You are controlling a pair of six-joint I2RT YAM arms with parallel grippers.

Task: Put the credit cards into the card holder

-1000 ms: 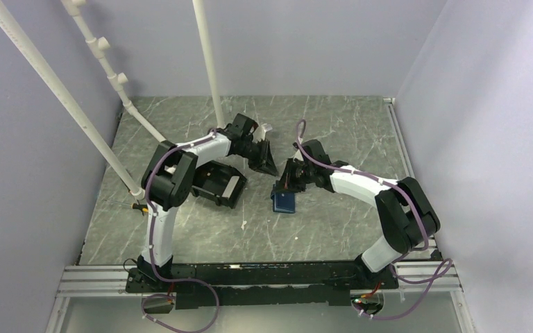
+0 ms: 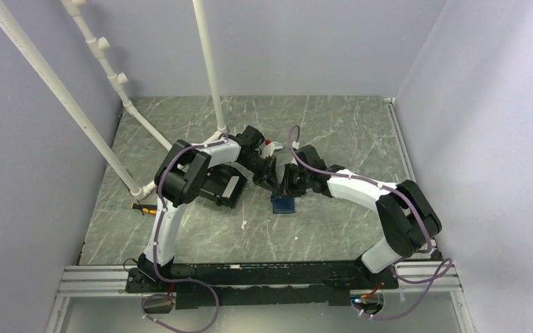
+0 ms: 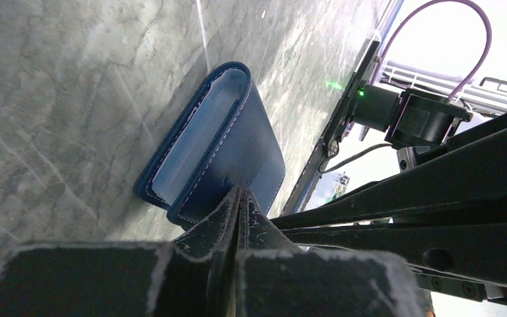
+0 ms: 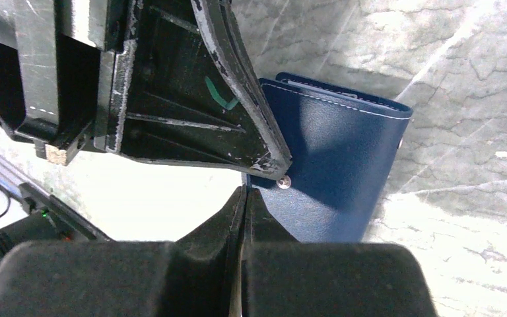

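Observation:
The dark blue card holder (image 2: pixel 283 205) lies folded on the grey marbled table, below both grippers. In the left wrist view, a translucent pocket shows inside the fold of the holder (image 3: pixel 237 158). My left gripper is shut, its tips against or just over the holder's outer face. My right gripper is also shut, with its tips by the holder's edge near a metal snap (image 4: pixel 283 181). Nothing shows clearly between either pair of fingers. In the right wrist view, the left gripper hides one corner of the holder (image 4: pixel 333 158). No loose card can be made out.
A black box (image 2: pixel 223 184) stands left of the holder, under the left arm. Farther left lies a yellow-and-black tool (image 2: pixel 144 207). White pipes (image 2: pixel 212 69) rise at the back left. The table's right side is clear.
My left gripper has come right and toward the front, down to the holder beside the right one. The right gripper has shifted only slightly. The holder stays in nearly the same place.

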